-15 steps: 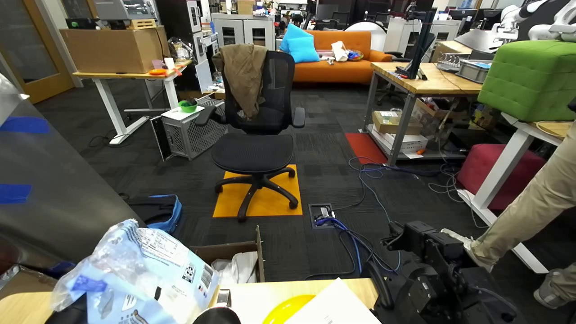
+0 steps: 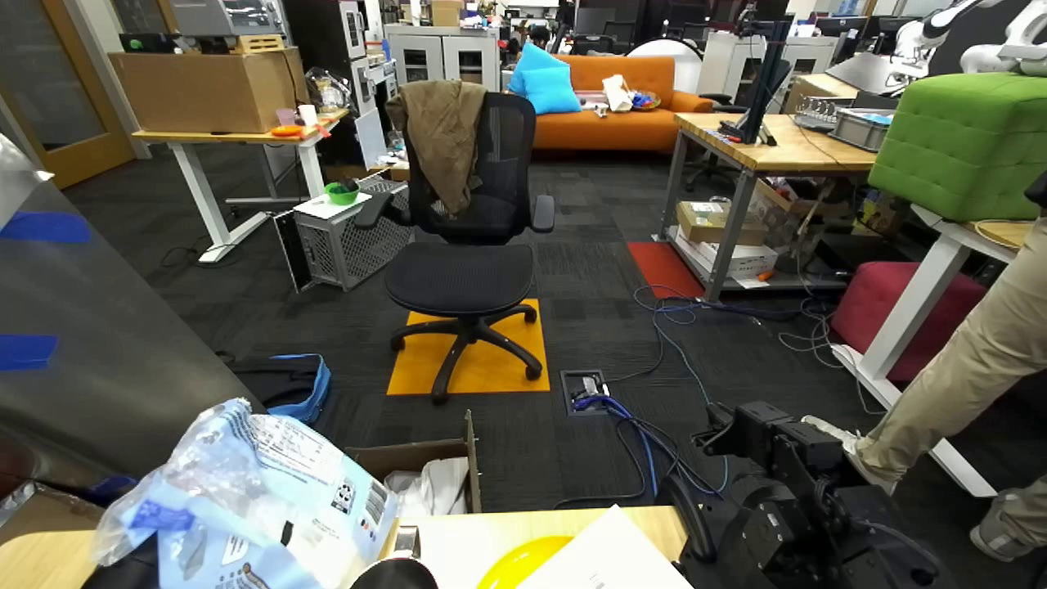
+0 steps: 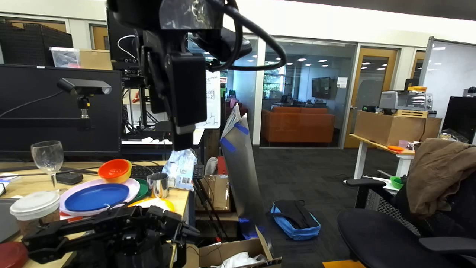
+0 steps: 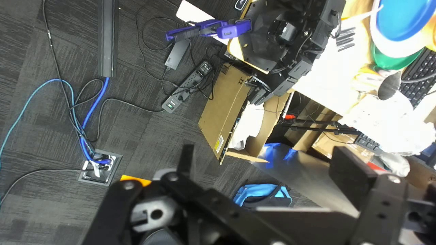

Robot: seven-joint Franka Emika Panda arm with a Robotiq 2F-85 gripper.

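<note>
In exterior view 2 my gripper point(image 3: 168, 127) hangs from the top of the frame, high above the floor beside the table. The wrist view looks down past the gripper; its two dark fingers stand wide apart with only distant floor and boxes between them, so it is open and empty. On the table lie a blue plate point(image 3: 99, 197) over a pink one, an orange bowl point(image 3: 115, 169), a metal cup point(image 3: 158, 184) and a yellow plate point(image 3: 154, 203). A wine glass point(image 3: 47, 157) and a lidded jar point(image 3: 35, 209) stand to their left.
A black arm mount point(image 4: 282, 34) is fixed at the table edge. Below it sits an open cardboard box point(image 3: 232, 252) with white material inside. A blue-and-black bag point(image 3: 295, 219) and an office chair point(image 2: 459, 280) stand on the floor. Cables point(image 2: 643, 442) cross it.
</note>
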